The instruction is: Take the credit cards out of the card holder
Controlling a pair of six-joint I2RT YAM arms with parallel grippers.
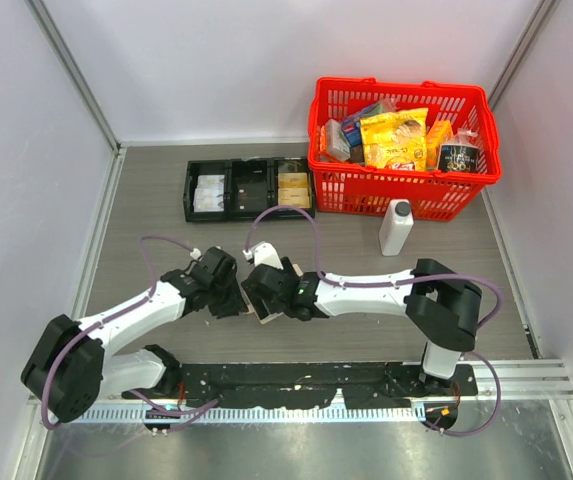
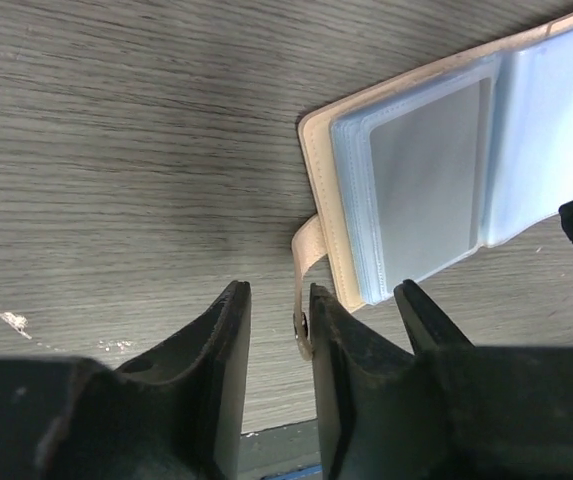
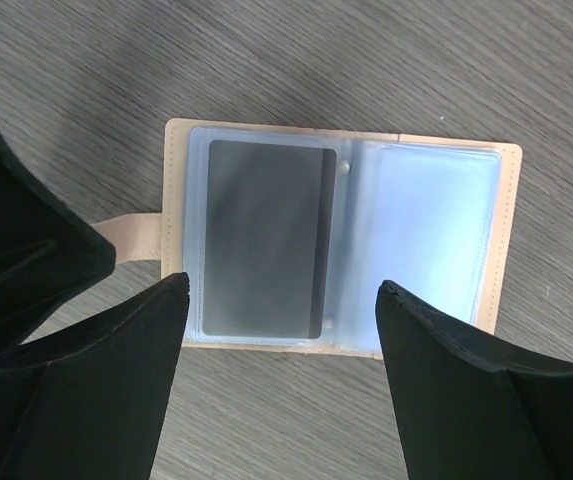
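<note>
The card holder (image 3: 341, 240) lies open and flat, with tan stitched edges and two clear sleeves. One sleeve holds a grey card-shaped piece (image 3: 263, 240); the other sleeve (image 3: 426, 230) looks pale blue. A tan strap (image 2: 308, 243) sticks out from the holder's side and bends down between the fingers of my left gripper, against its right finger (image 2: 328, 350). That gripper is part open. Over the holder my right gripper stands wide open, nothing between its fingers. In the top view both grippers hide most of the holder (image 1: 269, 318).
A black divided tray (image 1: 251, 185) with white and yellow card stacks sits at the back. To its right stand a red basket (image 1: 406, 195) of packages and a white bottle (image 1: 396, 228). Wood table (image 1: 366, 250) is clear between these and the arms.
</note>
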